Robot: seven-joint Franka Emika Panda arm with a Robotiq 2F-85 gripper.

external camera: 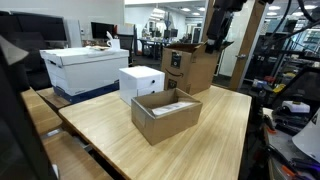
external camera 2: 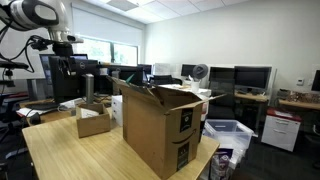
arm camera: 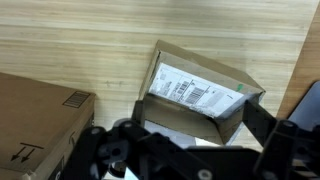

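Observation:
A small open cardboard box (external camera: pixel 165 123) stands on the wooden table, with a white package (external camera: pixel 177 107) inside it. From the wrist view, the package (arm camera: pixel 190 92) bears a printed label and lies within the box walls (arm camera: pixel 210 66). My gripper is open, its dark fingers spread to either side of the box opening in that view. Nothing sits between them. Exterior view 1 has the gripper (external camera: pixel 211 45) high up, behind and right of the box; in exterior view 2 the gripper (external camera 2: pixel 66 64) hangs above the table, clear of the box (external camera 2: pixel 93 122).
A large cardboard carton (external camera 2: pixel 165 130) with raised flaps stands on the table. A white cube-shaped box (external camera: pixel 141 83) and a white storage box (external camera: pixel 85 70) stand behind the small box. The table's near part (external camera 2: pixel 75 155) is bare.

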